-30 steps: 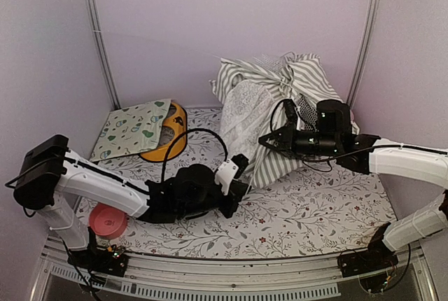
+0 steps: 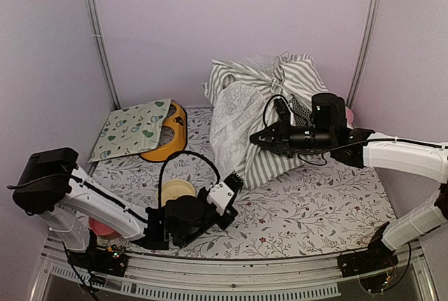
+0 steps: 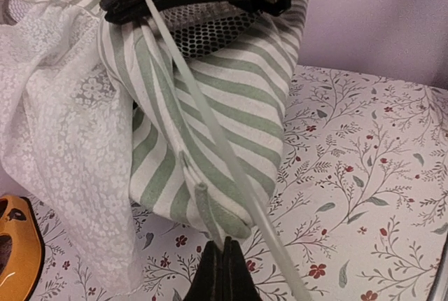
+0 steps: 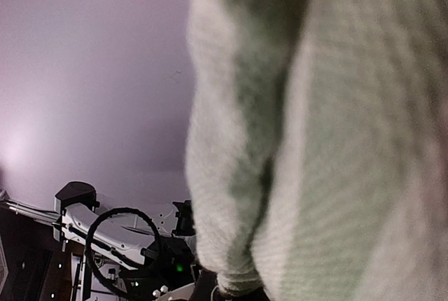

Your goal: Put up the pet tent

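Observation:
The bunched pet tent, green-striped fabric with white lace and dark mesh, stands at the back right. My right gripper is shut on a fold of the striped fabric, which fills much of the right wrist view. A thin pale cord runs from that gripper down across the left wrist view. My left gripper is shut on the lower tip of the hanging striped fabric.
An orange item with a patterned mat on it lies at the back left. A cream round item and a red one lie near the left arm. The front right table is clear.
My left gripper has moved a little toward the front of the table, uncovering the cream item. The right gripper and tent have shifted slightly left.

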